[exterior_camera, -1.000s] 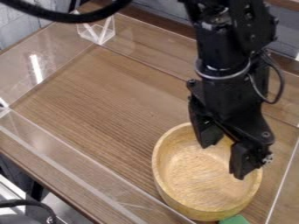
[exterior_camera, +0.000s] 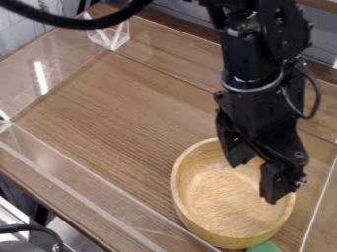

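My black gripper hangs on the right side of the view, open, with its two fingers over a round pale wooden bowl. Nothing shows between the fingers. The bowl looks empty, though the gripper hides part of its inside. A small green object lies at the bottom edge beside the bowl, partly out of view.
A wooden table fills most of the view, clear on the left and in the middle. A clear plastic item stands at the top left. Dark cables show at the lower left corner.
The gripper has shifted very slightly; the bowl and green object look unmoved.
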